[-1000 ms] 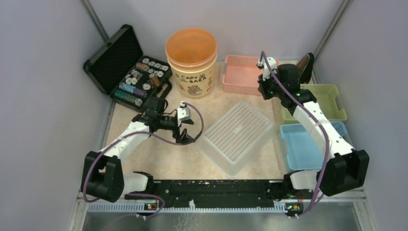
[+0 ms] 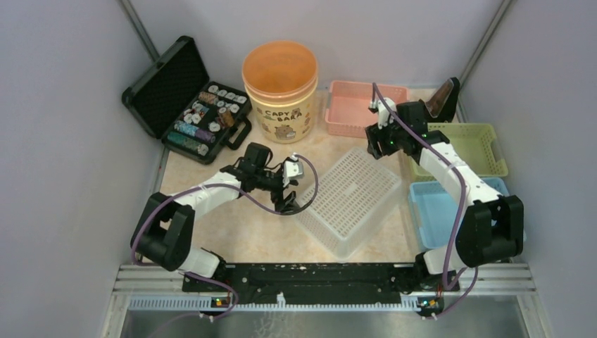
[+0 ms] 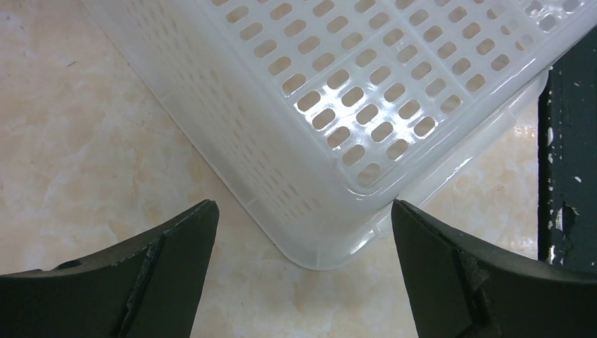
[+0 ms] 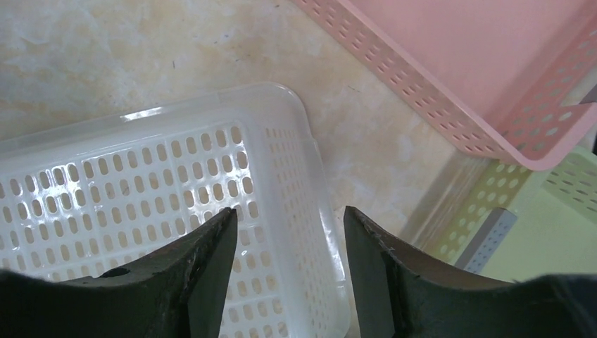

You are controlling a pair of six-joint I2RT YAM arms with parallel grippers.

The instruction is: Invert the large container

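Note:
The large translucent white container (image 2: 352, 193) rests upside down on the table, its perforated base facing up and its rim against the surface. At its left corner, my left gripper (image 2: 287, 208) is open; in the left wrist view nothing sits between its fingers, and the container's corner (image 3: 331, 225) lies just beyond them. Above the far right end of the container hovers my right gripper (image 2: 376, 144). Its fingers (image 4: 211, 253) stand apart in the right wrist view, with the container's end wall below and between them, and no contact is visible.
Behind stands a tall capybara bucket (image 2: 285, 120), with a pink basket (image 2: 345, 129) to its right. Green (image 2: 500, 169) and blue (image 2: 415, 218) baskets line the right side. An open black case (image 2: 169, 91) sits at back left. Bare table lies left of the container.
My left gripper has moved right, closer to the container's corner. The right gripper has come lower and left over the container's far end. The container has barely shifted to the right.

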